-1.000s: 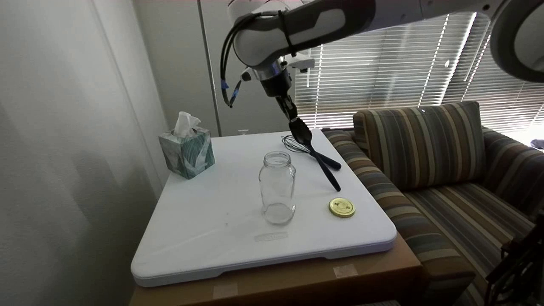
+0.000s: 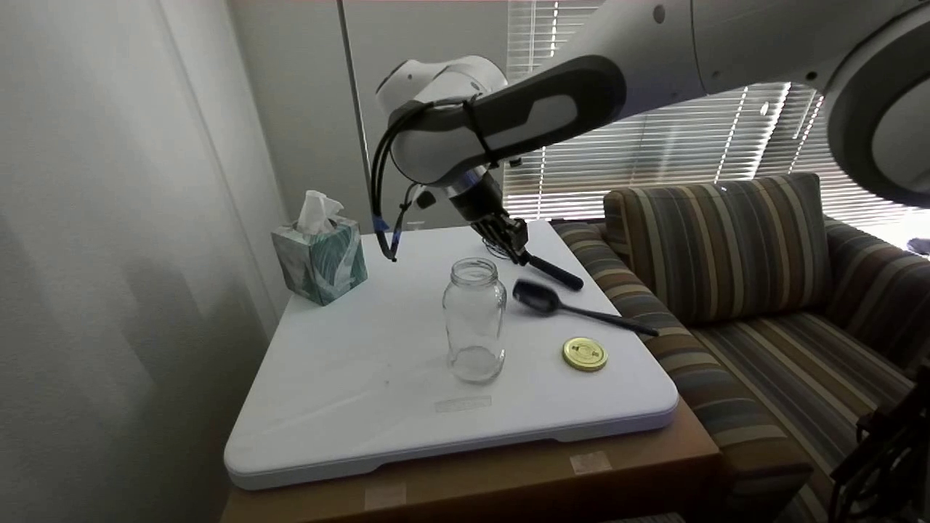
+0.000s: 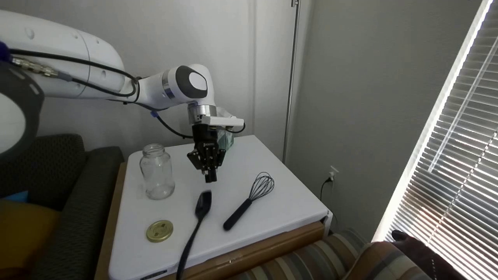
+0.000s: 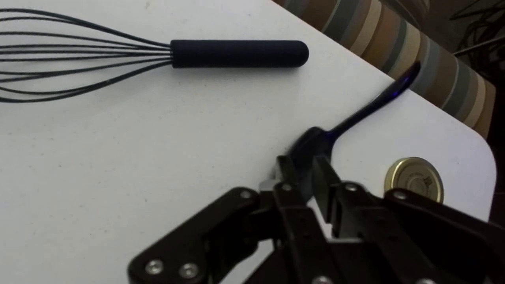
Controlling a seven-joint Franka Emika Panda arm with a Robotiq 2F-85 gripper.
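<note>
My gripper [image 2: 523, 258] points down over the far right part of the white table. In the wrist view its fingers [image 4: 325, 182] stand a little apart, so the gripper is partly open with nothing held. Below the tips is a black spoon [image 3: 203, 203], its bowl clear of the fingers and partly hidden by them in the wrist view. The spoon's handle [image 2: 610, 319] reaches out to the table's edge by the striped sofa. Whether the spoon lies fully at rest, I cannot tell. A black whisk [image 4: 239, 53] lies beside it on the table.
An open, empty glass jar [image 2: 474, 318] stands upright on the table [image 2: 366, 375]. Its gold lid [image 3: 159, 230] lies flat near the spoon. A tissue box [image 2: 322, 260] is at the back left. Much of the table's left side is free.
The spoon hung from my gripper a second ago, handle pointing down. Now it is apart from the fingers, lower and nearer the table, handle swung toward the sofa. The arm has come down.
</note>
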